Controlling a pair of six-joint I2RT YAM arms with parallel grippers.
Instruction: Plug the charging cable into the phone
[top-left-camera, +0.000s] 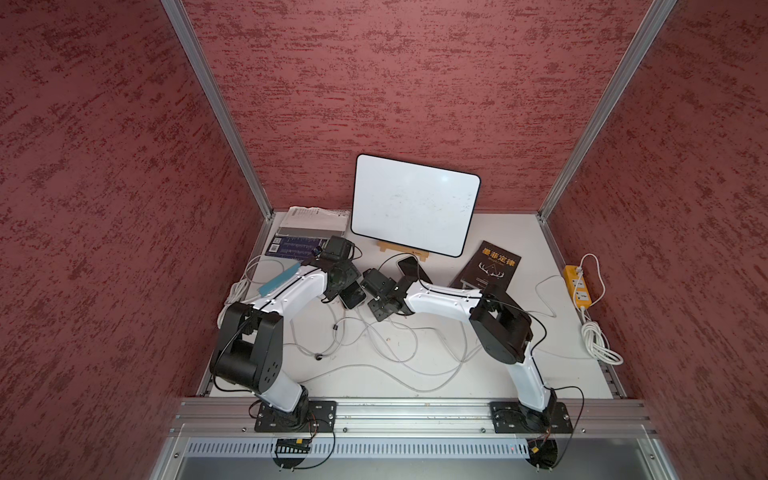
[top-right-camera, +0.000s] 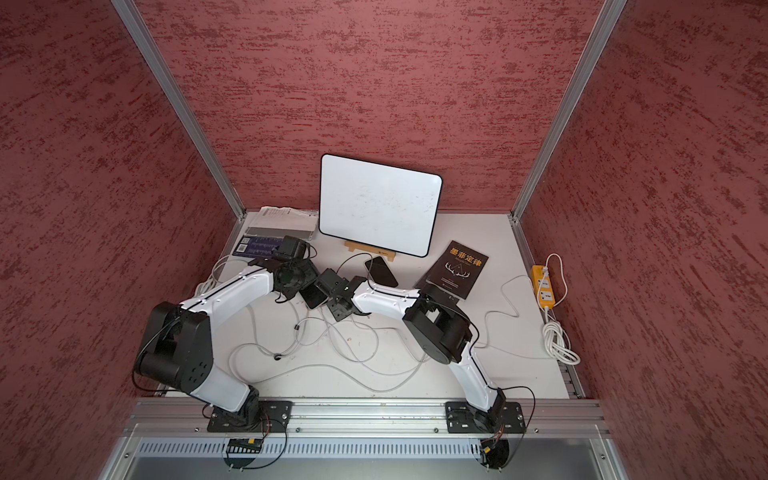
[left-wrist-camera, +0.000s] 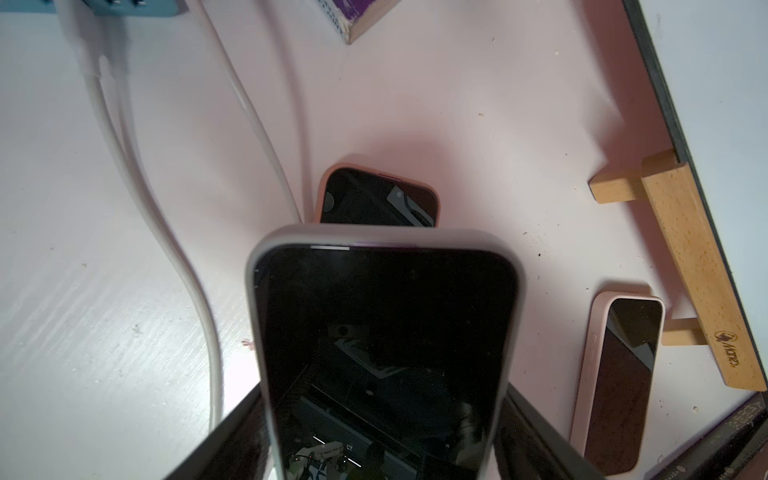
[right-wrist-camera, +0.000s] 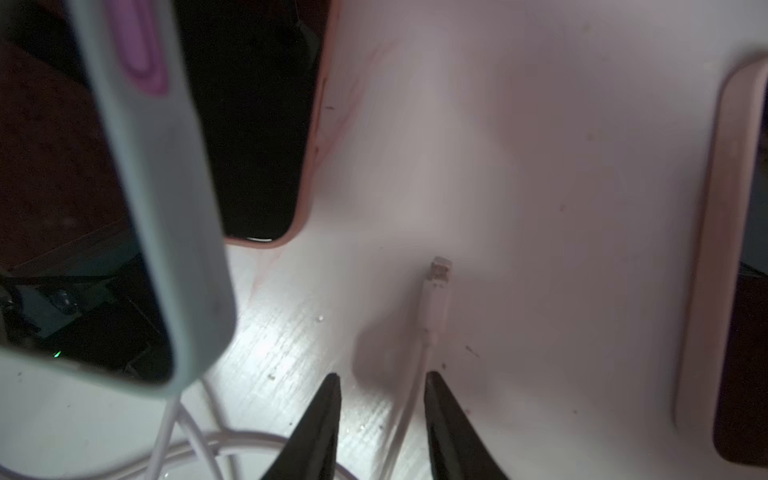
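A black-screened phone (left-wrist-camera: 384, 336) in a pale case is held above the table, my left gripper shut on its sides. In the right wrist view that phone's case edge (right-wrist-camera: 172, 208) comes in at the left. The charging cable's white plug (right-wrist-camera: 434, 302) is out past the tips of my right gripper, apart from the held phone. My right gripper stands open; the cable runs back between its fingers, and they do not grip it. The held phone's charging port does not show.
Flat below the held phone is a pink-cased phone (right-wrist-camera: 256, 160). Another phone (left-wrist-camera: 624, 384) lies near the whiteboard (top-left-camera: 416, 204) stand. Loose white cables (top-left-camera: 384, 368) loop over the front table. A blue power strip (top-left-camera: 280, 278) is at left, a dark book (top-left-camera: 492, 268) at right.
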